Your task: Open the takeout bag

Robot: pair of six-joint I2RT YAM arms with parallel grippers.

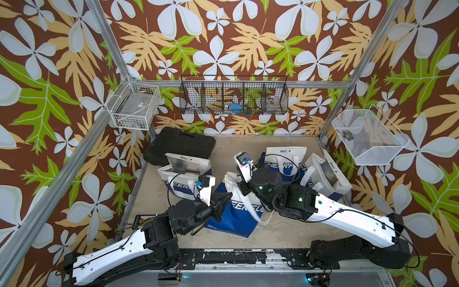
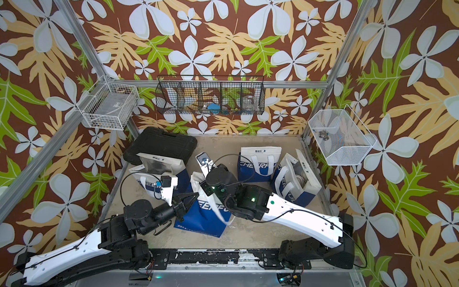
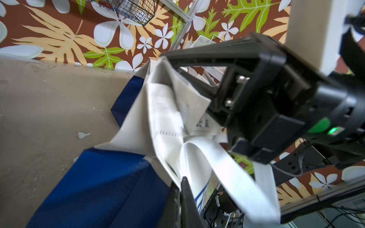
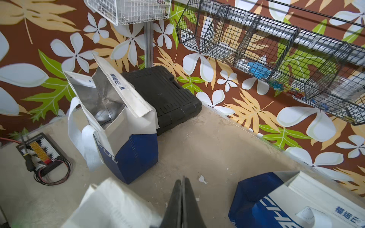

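Observation:
The blue-and-white takeout bag stands twisted at the table's front middle, a white strap hanging in front. In the left wrist view its white upper part is folded and creased. My left gripper is shut on the edge of that white part. My right gripper is shut with nothing between its fingers. In the right wrist view the white top lies to the left, outside those fingers. Seen from the left wrist, the right fingers are at the top of the white material. The bag's mouth is mostly hidden.
Another bag stands open at back left before a black case. Two more bags are at back right. A small wired board lies at the left. Bare table shows between the bags.

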